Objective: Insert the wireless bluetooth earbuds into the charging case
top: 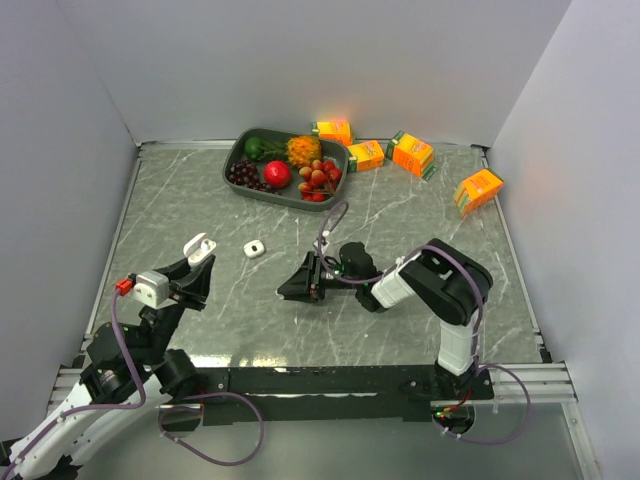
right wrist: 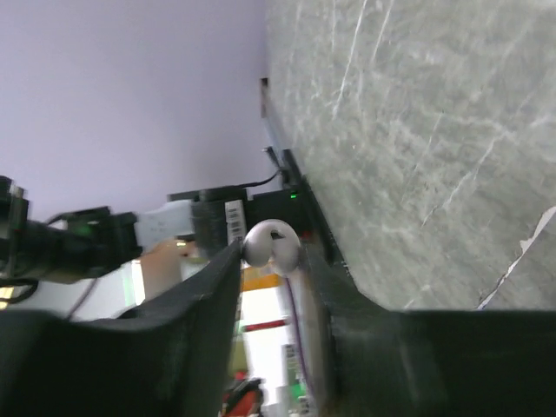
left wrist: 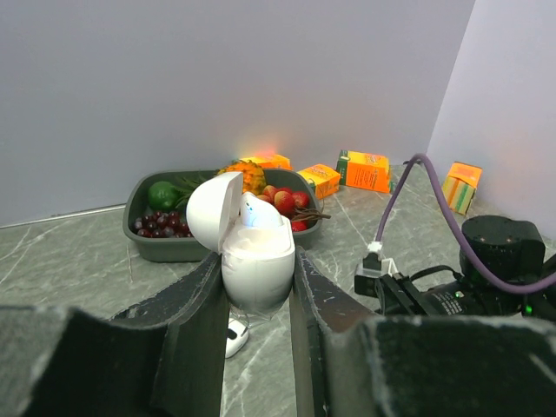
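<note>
The open white charging case (left wrist: 256,265), lid (left wrist: 213,208) raised, is gripped upright in my left gripper (top: 197,264), held at the left of the table. A white earbud (right wrist: 271,243) sits between the fingertips of my right gripper (top: 285,293), low over the middle of the table; the right wrist view is blurred there. A small white object (top: 254,248) lies on the tabletop between the two arms.
A grey fruit tray (top: 236,185) stands at the back, with several orange boxes (top: 411,152) beside it and toward the right. Bare marble table (top: 420,320) surrounds the right arm.
</note>
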